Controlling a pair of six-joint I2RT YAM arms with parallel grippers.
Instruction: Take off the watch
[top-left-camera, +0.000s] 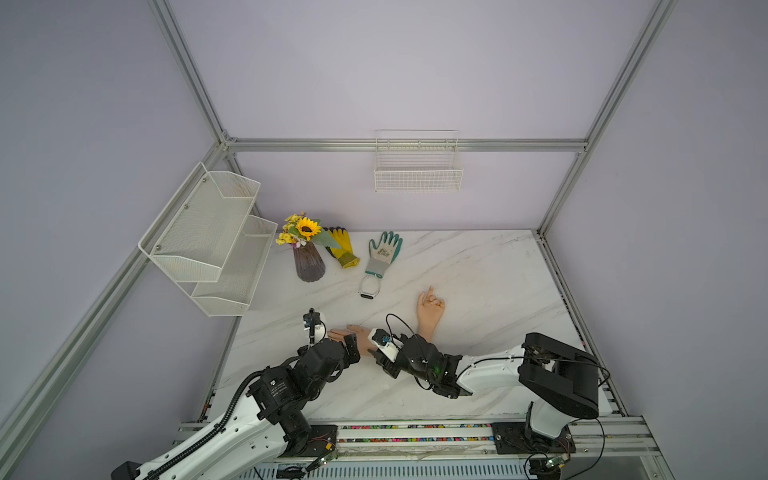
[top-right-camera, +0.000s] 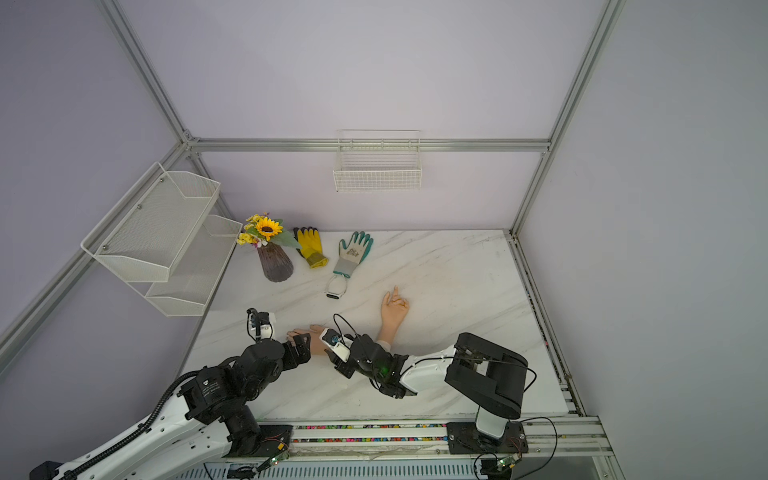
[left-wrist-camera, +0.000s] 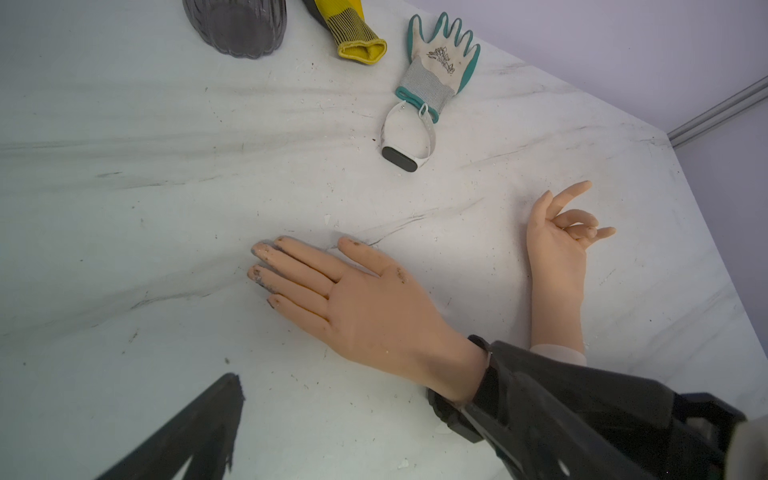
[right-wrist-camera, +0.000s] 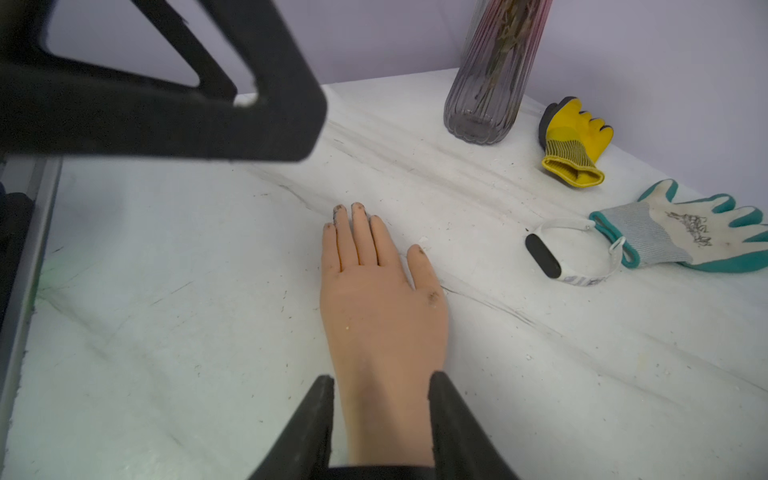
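Note:
A white smartwatch band with a black face (left-wrist-camera: 400, 157) lies on the table beside the grey-green glove (left-wrist-camera: 436, 72). The lying mannequin hand (left-wrist-camera: 376, 320) points left; my right gripper is over its wrist, fingers apart at either side, the wrist largely hidden by it. Whether anything is on that wrist cannot be seen. My left gripper hangs open left of that hand, nothing between its fingers. A second hand (left-wrist-camera: 557, 272) stands palm-up to the right.
A flower vase (top-left-camera: 309, 262) and yellow glove (top-left-camera: 344, 248) are at the back left. Wire shelves (top-left-camera: 204, 232) hang on the left wall. The table's back right is clear.

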